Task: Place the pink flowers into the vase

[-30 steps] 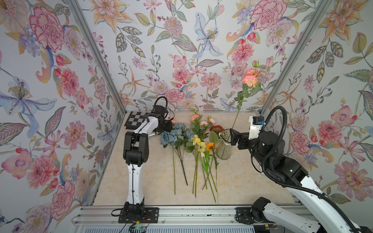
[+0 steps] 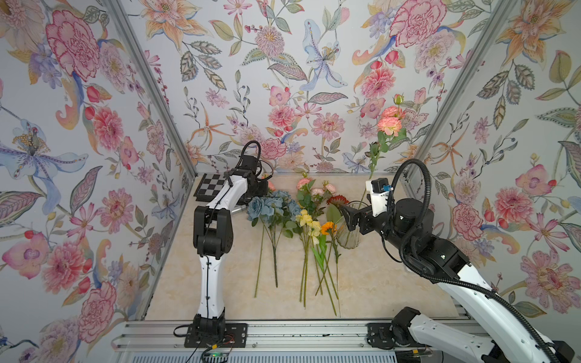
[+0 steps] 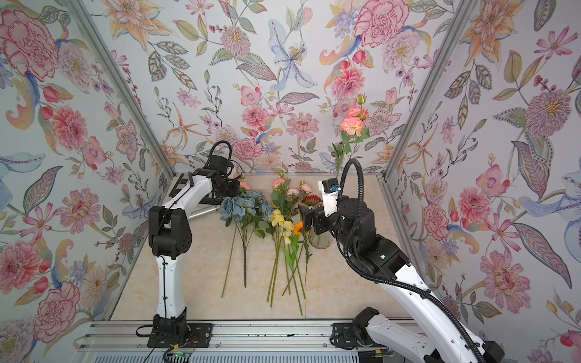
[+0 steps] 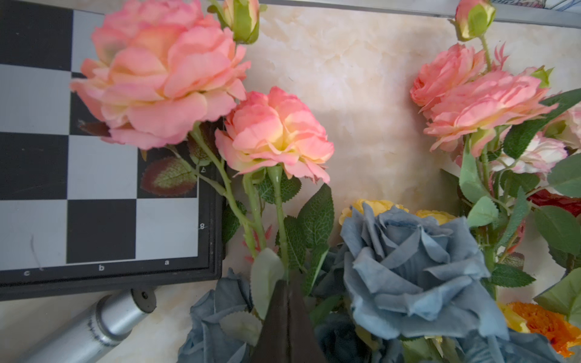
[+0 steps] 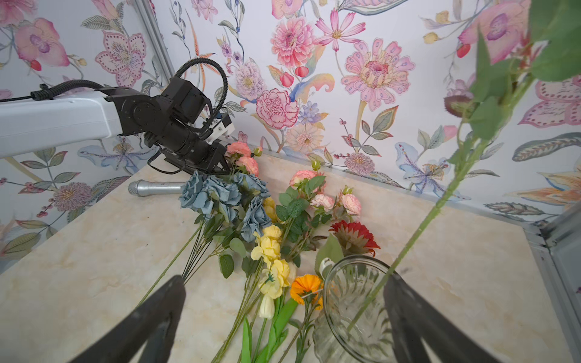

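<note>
A tall pink rose stem stands in the glass vase, leaning right. My right gripper is open just above and before the vase, nothing seen between its fingers. At the back left, my left gripper is shut, its tips low among leaves and stems below two pink roses beside the chessboard; whether any stem is caught between the tips is unclear. More pink flowers lie at the back middle.
Blue roses, yellow flowers, an orange flower and a red flower cover the middle. The chessboard and metal tube occupy the back left. Table edges at left and right are clear.
My left gripper has risen slightly, with some blue roses and their stems shifting. My right gripper has moved left over the vase.
</note>
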